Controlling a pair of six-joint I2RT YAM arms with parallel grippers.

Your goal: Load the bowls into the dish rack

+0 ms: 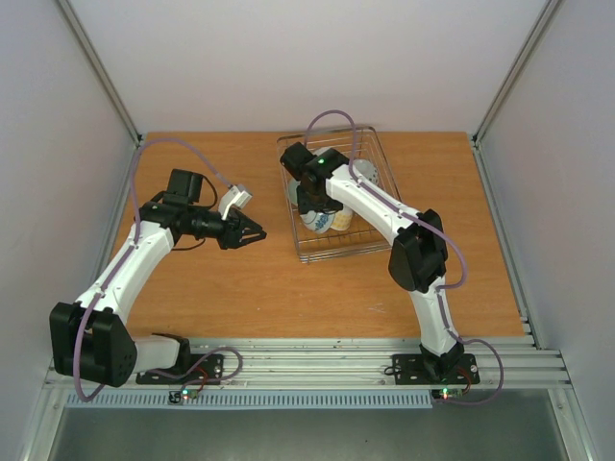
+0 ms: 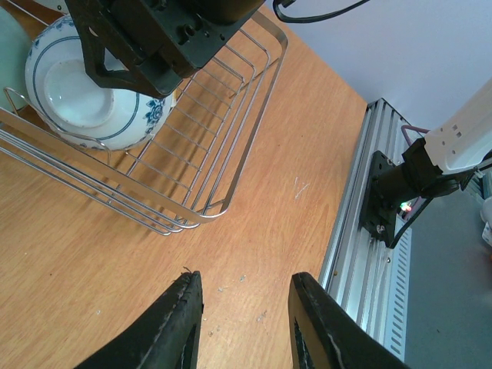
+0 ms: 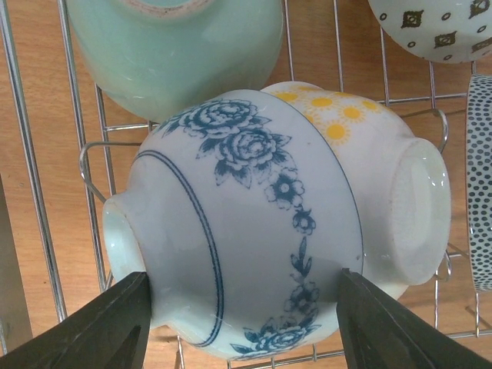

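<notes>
A white bowl with blue flowers [image 3: 246, 223] leans on its side in the wire dish rack [image 1: 317, 256], its foot toward the rack's left side. Right over it, my right gripper stands open, a fingertip near either side of the bowl; whether they touch it is hard to tell. To the right of that bowl rests one with yellow flowers [image 3: 369, 154]. A pale green bowl [image 3: 181, 54] and a brown-patterned bowl [image 3: 438, 27] are in the rack too. To the rack's left, my left gripper hangs part open over bare table, holding nothing.
The rack's metal rim [image 2: 250, 154] and wire prongs [image 3: 92, 169] surround the bowls. A black-dotted piece [image 3: 480, 184] stands at the rack's right. Bare wooden table [image 1: 240, 298] lies in front and on both sides.
</notes>
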